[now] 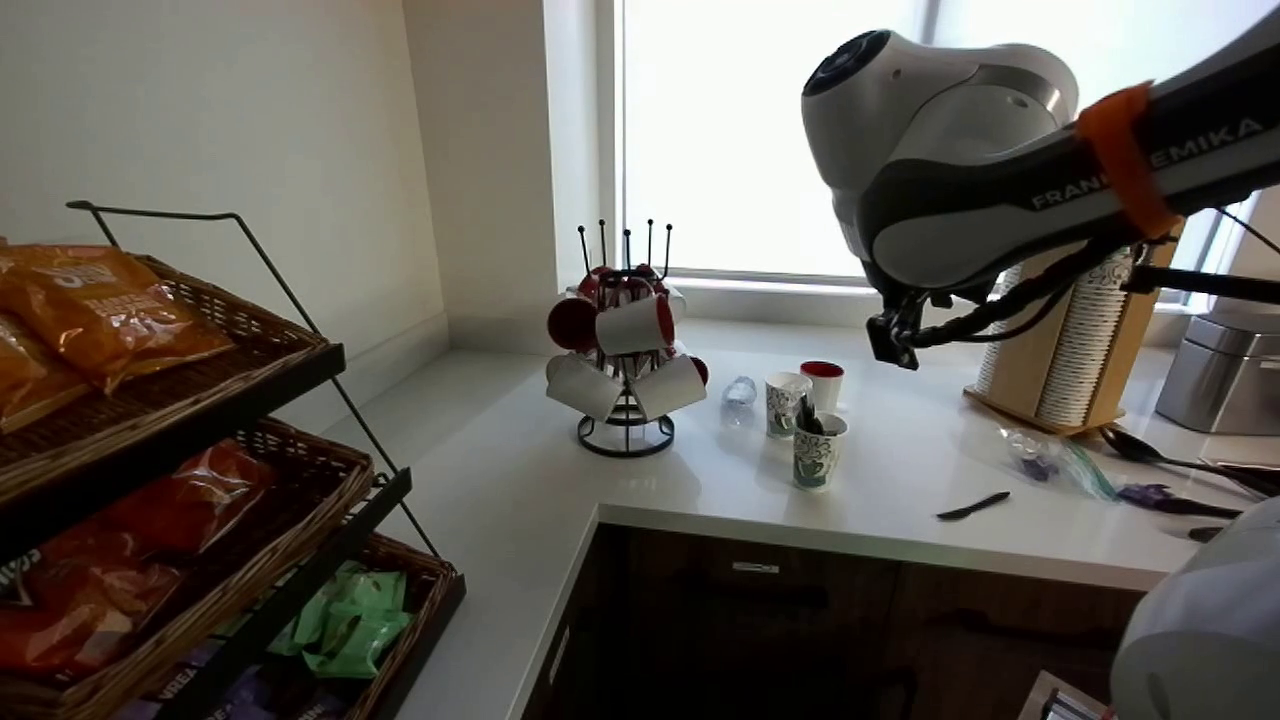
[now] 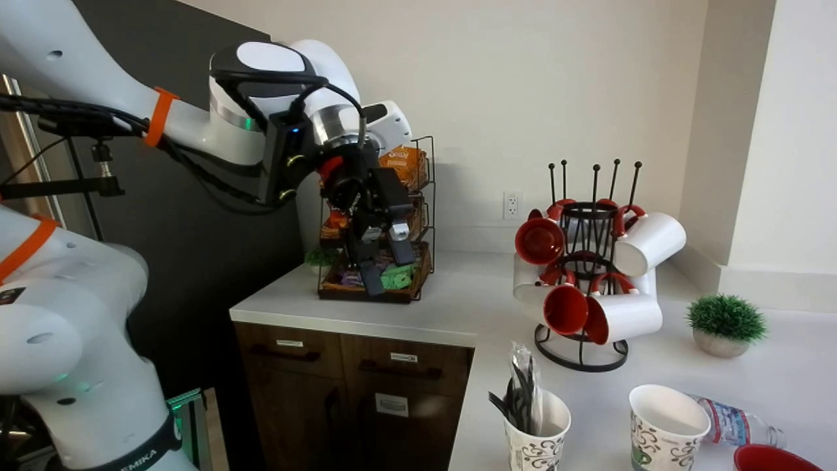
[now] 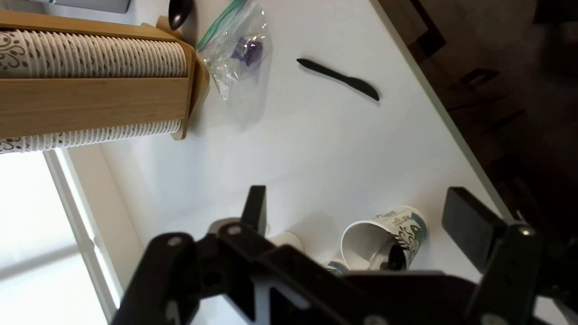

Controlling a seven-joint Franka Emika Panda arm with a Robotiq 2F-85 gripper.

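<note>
Above the counter hangs my gripper, its two black fingers spread wide with nothing between them in the wrist view. A black plastic knife (image 3: 338,79) lies flat on the white counter, well clear of the fingers. Below the gripper, a patterned paper cup (image 3: 409,227) holds black cutlery, partly covered by the gripper body. In exterior view 2 that cup (image 2: 533,449) stands upright, with wrapped utensils (image 2: 520,390) poking out. A second patterned cup (image 1: 785,404) and a white mug with a red inside (image 1: 823,384) stand close behind it.
A wooden cup dispenser (image 1: 1044,324) stands at the back right, near a plastic bag (image 3: 244,46). Left of the cups are a clear bottle (image 1: 739,401) and a mug rack (image 1: 625,438). Snack baskets (image 1: 348,474) occupy the far left. Bare counter surrounds the knife.
</note>
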